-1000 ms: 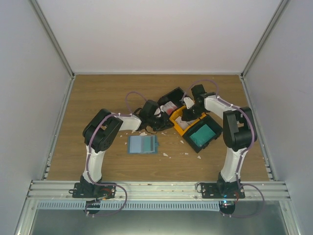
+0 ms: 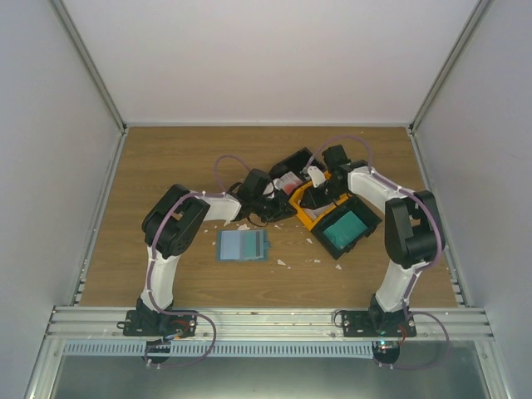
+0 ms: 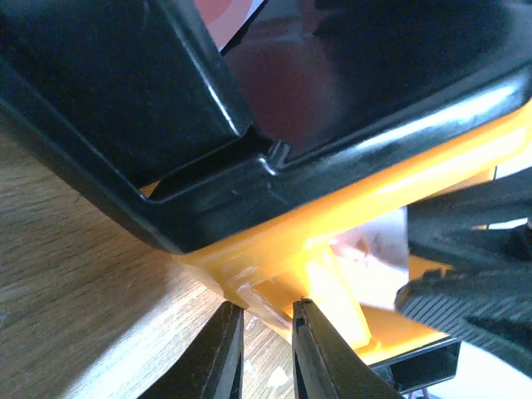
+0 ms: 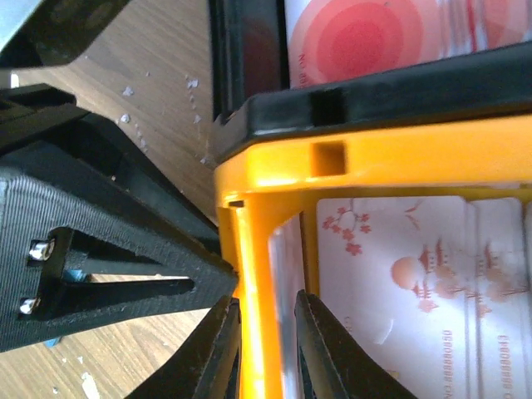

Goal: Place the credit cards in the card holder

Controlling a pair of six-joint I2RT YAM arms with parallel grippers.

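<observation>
Floral white cards point(image 4: 391, 266) lie in a yellow box point(image 2: 304, 214). One card point(image 4: 288, 253) stands upright along the inside of the box's end wall. My right gripper straddles that wall part open, one fingertip outside the wall and the other inside by the upright card. At the outer side of the same end, my left gripper is shut on the edge of the yellow box, its tips slightly apart. On the table at front left lies a flat blue piece point(image 2: 242, 245) with pale panels; whether it is the card holder is unclear.
A black box with red-and-white cards point(image 2: 288, 182) adjoins the yellow one at the back. Another black box with teal cards point(image 2: 345, 229) stands at the front right. Small white scraps dot the wood. The table's back left corner is clear.
My right gripper has shifted left and slightly toward the front, to the yellow box's left end. The left gripper and the blue piece look unmoved.
</observation>
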